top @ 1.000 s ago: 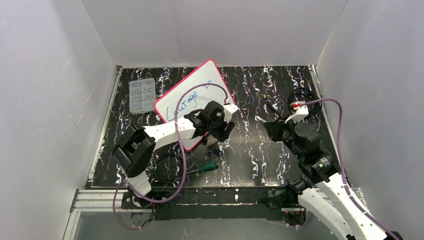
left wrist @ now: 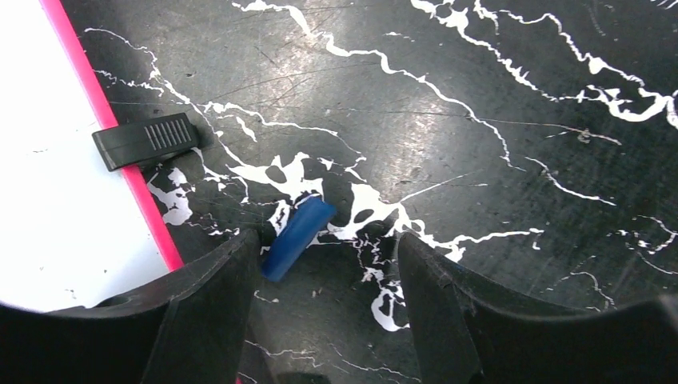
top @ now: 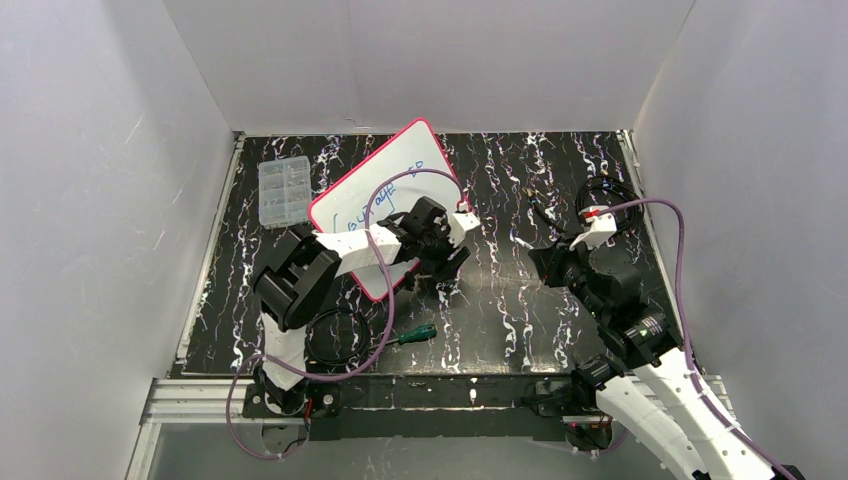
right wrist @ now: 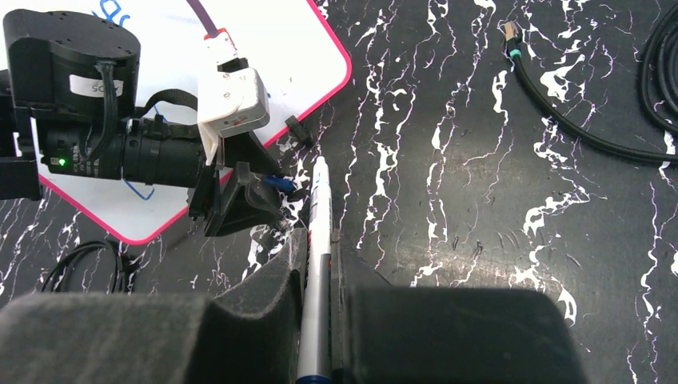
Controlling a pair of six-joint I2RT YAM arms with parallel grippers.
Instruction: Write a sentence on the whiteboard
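The red-edged whiteboard (top: 405,150) lies slanted on the table with blue handwriting (top: 378,203) on it, partly covered by my left arm. In the left wrist view a blue marker cap (left wrist: 297,238) rests on the table just off the board's edge. Over it my left gripper stands open, one finger to each side and the cap closer to the left finger. My right gripper is shut on a white marker (right wrist: 320,200), whose tip points out ahead, above bare table and clear of the board.
A small black clip-like piece (left wrist: 148,140) sits on the board's edge. Near the front lie a green-handled screwdriver (top: 415,334) and a coiled black cable (top: 338,337). A clear divided box (top: 285,190) is at left, another black cable (top: 608,195) at right.
The left arm's elbow has swung rightward, and its purple cable with it, while its gripper shifted only slightly near the board's edge. My right arm looks almost still.
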